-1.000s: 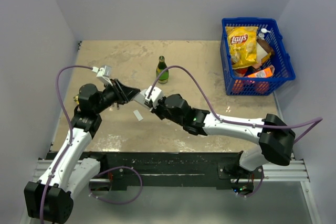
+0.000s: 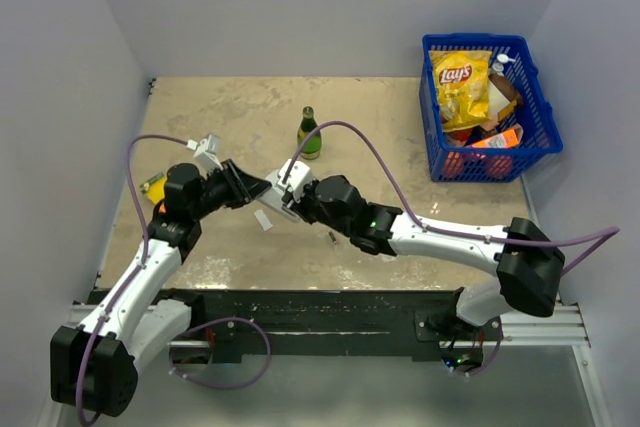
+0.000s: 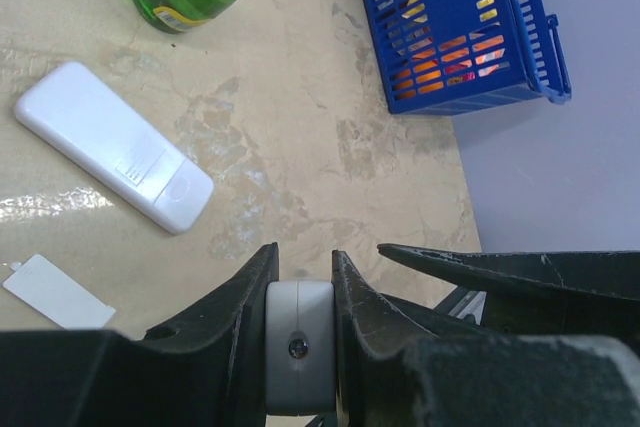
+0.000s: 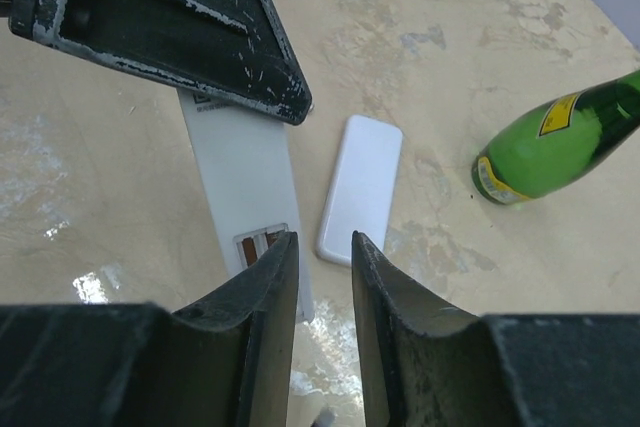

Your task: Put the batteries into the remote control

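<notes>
My left gripper is shut on the white remote, raised above the table; it shows end-on in the left wrist view. The remote's compartment is uncovered, with dark slots and contents I cannot make out clearly. My right gripper is at that compartment, its fingertips a little apart; whether anything is between them does not show. A white rectangular piece with a latch mark lies on the table below, beside a smaller white card.
A green bottle stands behind the grippers. A blue basket with snacks fills the back right. A yellow item lies at the left, partly behind the left arm. The front centre-right of the table is mostly clear.
In the top view my left arm and gripper have shifted slightly right and toward the front, uncovering more of the yellow item. The right arm has barely moved.
</notes>
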